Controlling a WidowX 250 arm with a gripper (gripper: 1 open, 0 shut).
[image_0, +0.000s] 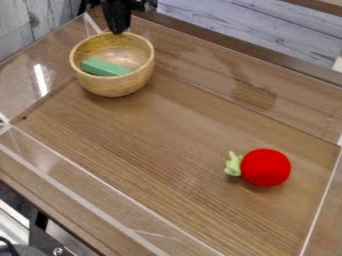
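My gripper (114, 22) is a dark shape at the top edge, above the rear rim of a round wooden bowl (115, 85); it is mostly cut off by the frame, and nothing shows hanging from it. A light green block (104, 66) lies inside the bowl. A red strawberry-like object (263, 168) with a green top lies at the lower right of the table.
The wooden table (160, 170) is clear in the middle and at the upper right. A pale plank wall (267, 25) runs behind the back edge, and another borders the upper left.
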